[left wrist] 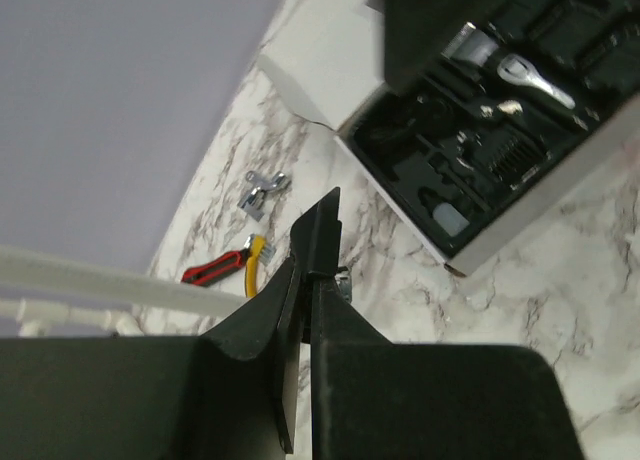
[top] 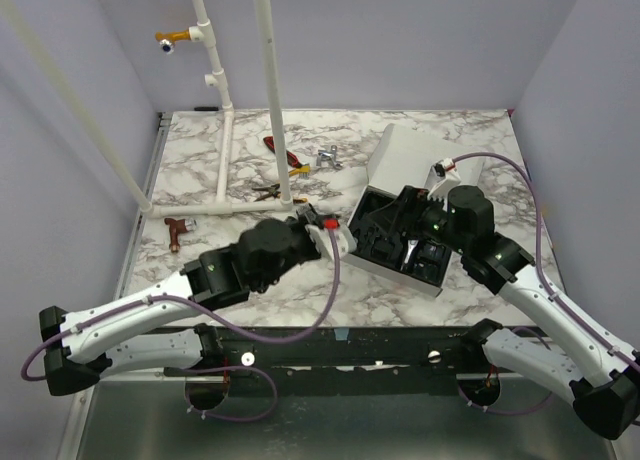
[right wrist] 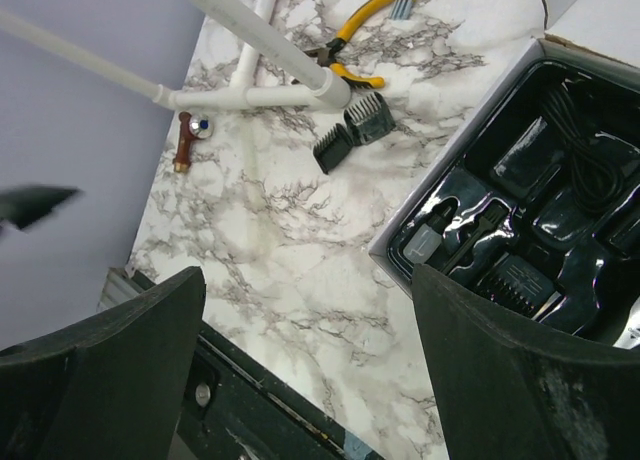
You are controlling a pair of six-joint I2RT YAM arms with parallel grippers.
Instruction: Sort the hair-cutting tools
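The open tool box [top: 400, 280] holds black tray compartments with a cable, comb, small bottle [right wrist: 423, 242] and clipper parts. Two loose guide combs [right wrist: 368, 118] lie on the marble left of it in the right wrist view. My left gripper is shut, blurred in the top view and left of the box; what is between its fingers is mostly hidden. My right gripper stands open over the back of the box, with nothing between its fingers.
Red-handled cutters [left wrist: 215, 268], yellow-handled pliers [right wrist: 357, 20] and metal fittings [top: 328, 156] lie at the back. White pipes [top: 225, 150] frame the left side. Bare marble is in front of the box.
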